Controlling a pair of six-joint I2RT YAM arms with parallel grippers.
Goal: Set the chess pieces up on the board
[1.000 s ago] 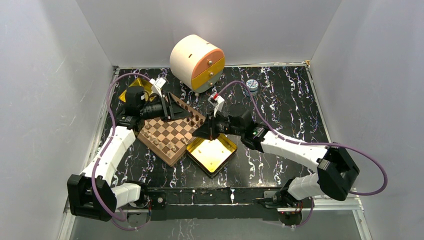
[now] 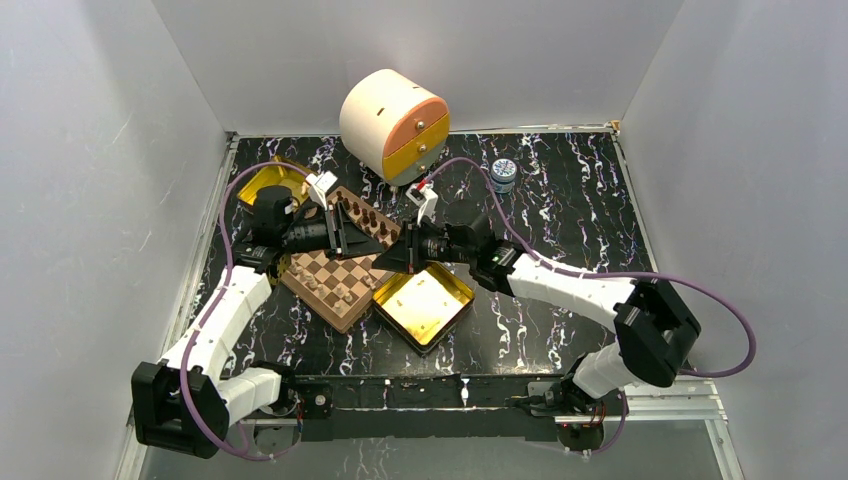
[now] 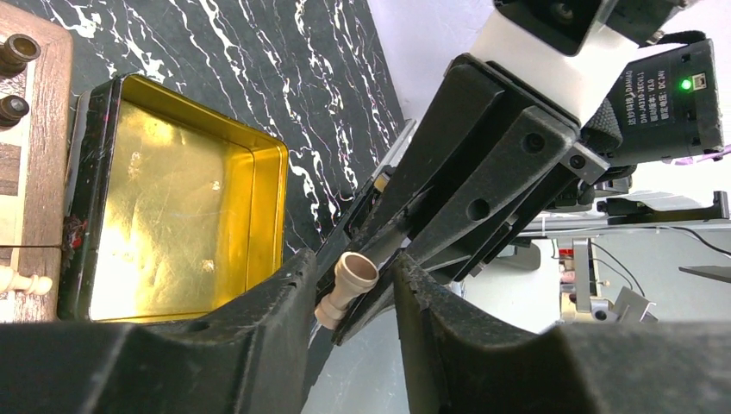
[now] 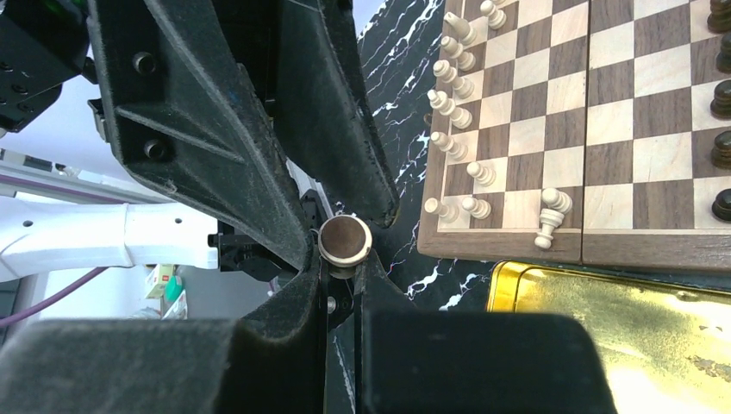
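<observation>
My right gripper is shut on a light wooden chess piece, whose round base end faces up, seen as a brown disc in the right wrist view. Around that piece, the left gripper stands part open, one finger on each side, with a gap visible at its fingers (image 3: 414, 302). The checkered board (image 4: 609, 168) carries a row of light pieces (image 4: 450, 105) along one edge and dark pieces (image 4: 722, 151) opposite. One light piece (image 4: 547, 226) lies on its side near the board's border.
A gold tray (image 3: 172, 207) with an empty-looking floor sits beside the board. Another gold tray (image 2: 262, 181) is behind the left arm. Farther back are a round drawer cabinet (image 2: 385, 115) and a small jar (image 2: 503, 172). The table's right side is free.
Both grippers have come together above the board: the left moved slightly right and toward the front, the right moved left. The left fingers now flank the piece in the right gripper.
</observation>
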